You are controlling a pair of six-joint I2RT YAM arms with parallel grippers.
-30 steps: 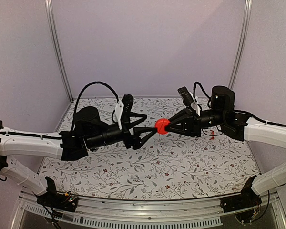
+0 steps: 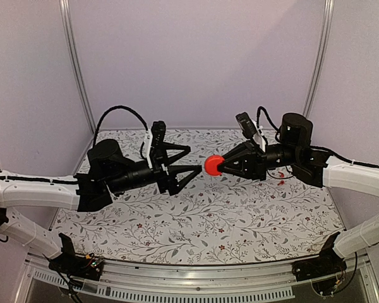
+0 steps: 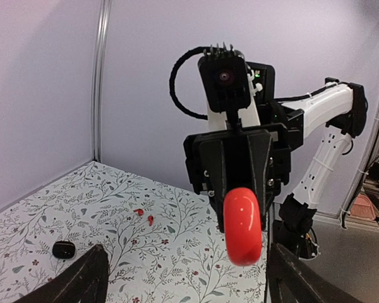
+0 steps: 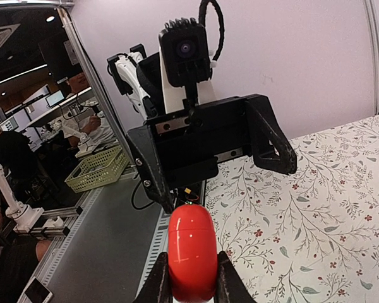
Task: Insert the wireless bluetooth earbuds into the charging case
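A rounded red case [image 2: 213,165] is held in the air by my right gripper [image 2: 230,163], which is shut on it; it shows upright in the right wrist view [image 4: 192,251] and in the left wrist view [image 3: 242,224]. My left gripper [image 2: 188,159] stands open just left of the case, its fingers pointing toward it with nothing between them. In the left wrist view a small black object [image 3: 64,249] lies on the patterned table, along with small red pieces [image 3: 150,219]. Whether these are earbuds I cannot tell.
The floral table top [image 2: 196,227] is mostly clear below both arms. Small red pieces [image 2: 281,182] lie at its right side. Walls enclose the back and sides; a metal rail [image 2: 196,285] runs along the front edge.
My left gripper backed away leftward from the red case. The right gripper and the case have barely moved.
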